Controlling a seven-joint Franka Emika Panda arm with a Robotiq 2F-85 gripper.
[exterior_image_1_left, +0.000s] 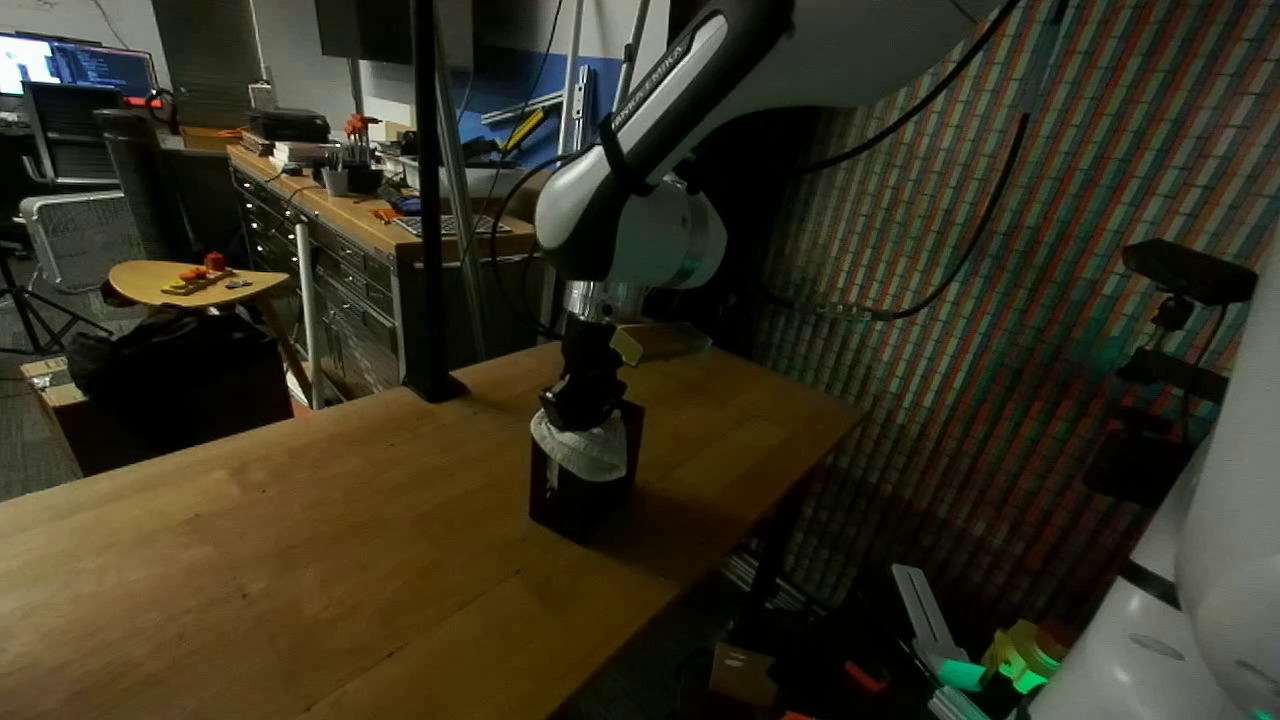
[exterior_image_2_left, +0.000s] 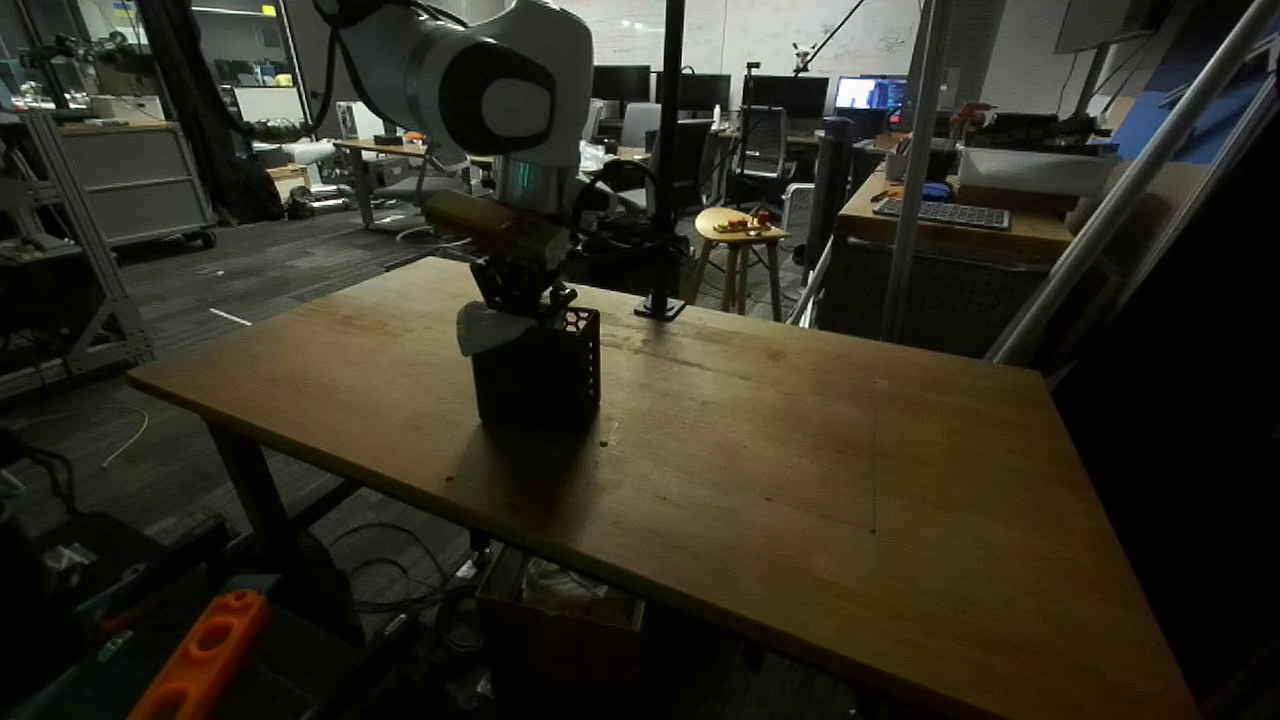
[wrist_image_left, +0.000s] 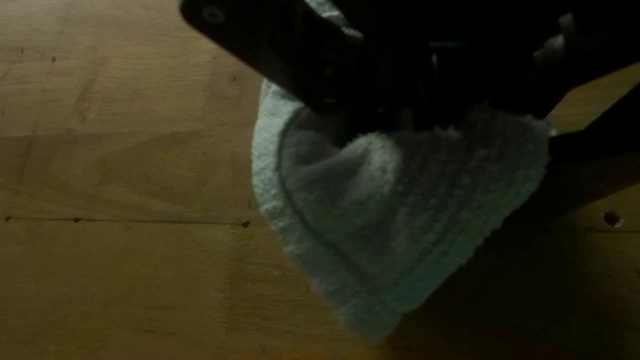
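A black box (exterior_image_1_left: 578, 505) with perforated sides stands upright on the wooden table. Over its top edge hangs a pale grey-white cloth (exterior_image_1_left: 581, 449), draped down the outside. My gripper (exterior_image_1_left: 583, 418) is down at the top of the box, fingers shut at the cloth. In the wrist view the cloth (wrist_image_left: 384, 222) bunches into a fold just below the dark gripper. Its fingertips are lost in shadow there, and whether the box wall is also between them cannot be seen. From the other side, the cloth (exterior_image_2_left: 488, 329) covers one top corner of the box (exterior_image_2_left: 536, 382).
The wooden table (exterior_image_2_left: 840, 504) is otherwise bare, with wide free room on one side of the box. A black post (exterior_image_1_left: 429, 300) rises from the table's far edge. The table's near edge lies fairly close to the box.
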